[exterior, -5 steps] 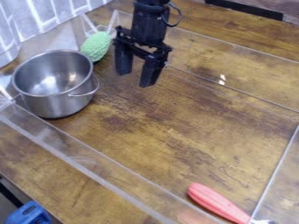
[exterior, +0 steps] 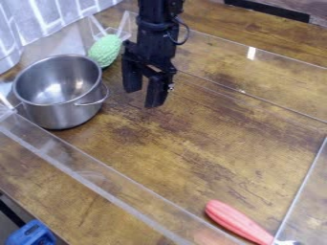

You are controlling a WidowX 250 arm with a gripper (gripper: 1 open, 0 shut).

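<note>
The black robot arm stands at the top centre of the camera view, with its gripper [exterior: 148,84] low over the wooden table beside a steel pot [exterior: 57,90]. The gripper is to the right of the pot, apart from it; its fingers are dark, and whether they are open or shut is hard to tell. A pale green textured object [exterior: 105,50] lies behind the pot, left of the arm.
A red-handled utensil [exterior: 236,220] lies at the bottom right. A blue object [exterior: 32,236] is at the lower left corner. The middle and right of the wooden table [exterior: 224,124] are otherwise clear, inside clear low edging.
The arm and gripper have shifted slightly and changed pose. The pot and other objects have not visibly moved.
</note>
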